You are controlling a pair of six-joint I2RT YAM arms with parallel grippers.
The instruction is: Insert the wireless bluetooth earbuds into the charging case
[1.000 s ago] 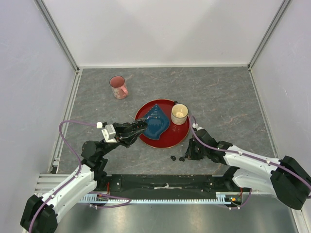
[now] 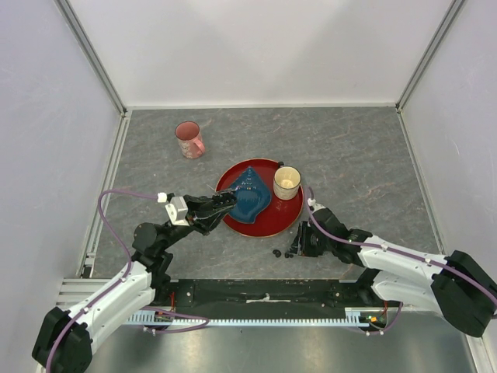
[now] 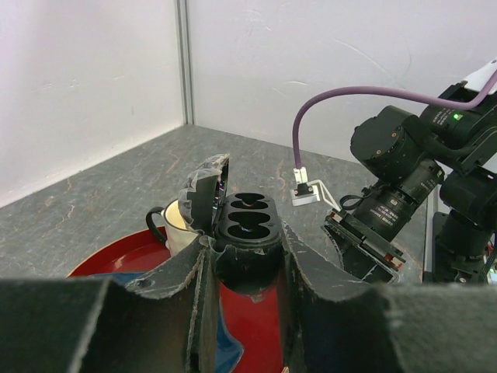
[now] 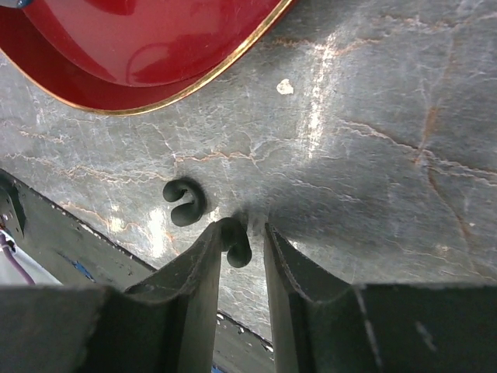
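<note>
My left gripper (image 2: 226, 200) is shut on the black charging case (image 3: 247, 237), held up over the left part of the red plate. In the left wrist view its lid (image 3: 206, 194) stands open and the slots facing me look empty. Two black earbuds lie on the grey table before the plate: a curved one (image 4: 186, 202) lies apart, and the other earbud (image 4: 239, 252) is at the fingertips of my right gripper. That gripper is open and low over the table; its left finger partly covers the second earbud. Whether they touch I cannot tell.
The red plate (image 2: 270, 228) carries a blue dish (image 2: 252, 203) and a cream cup (image 2: 286, 183). At the back left stands a pink mug (image 2: 189, 140). Bare table lies at the back right. A dark rail (image 2: 233, 291) runs along the front edge.
The right gripper shifted slightly left, to the nearer earbud. My left gripper and the case have moved slightly down.
</note>
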